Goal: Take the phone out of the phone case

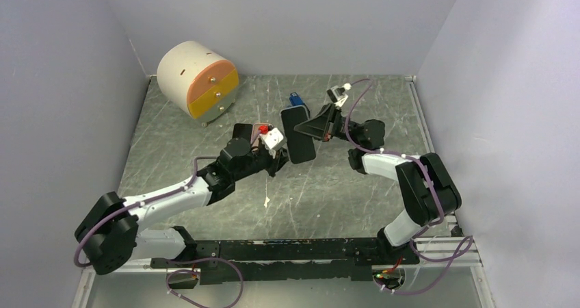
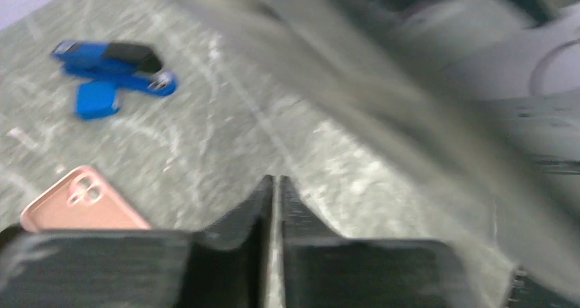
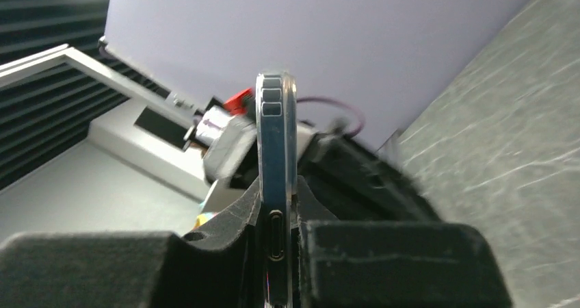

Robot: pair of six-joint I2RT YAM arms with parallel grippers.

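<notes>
A black phone in what looks like a clear case (image 1: 297,147) is held above the table at centre. My right gripper (image 1: 299,128) is shut on its right long edge; in the right wrist view the phone's narrow side (image 3: 275,144) stands between the fingers. Beside the phone's lower left, my left gripper (image 1: 278,165) has its fingertips pointing down. A narrow gap separates those fingers (image 2: 232,219) in the left wrist view, with nothing between them. A blurred pale edge (image 2: 383,96) crosses close to that camera, probably the phone or its case.
A pink phone case (image 2: 89,209) and a black flat item (image 1: 242,131) lie on the table behind the left arm. A blue stapler (image 2: 113,65) lies behind the held phone. The drum-shaped drawer box (image 1: 198,82) stands back left. The front table is clear.
</notes>
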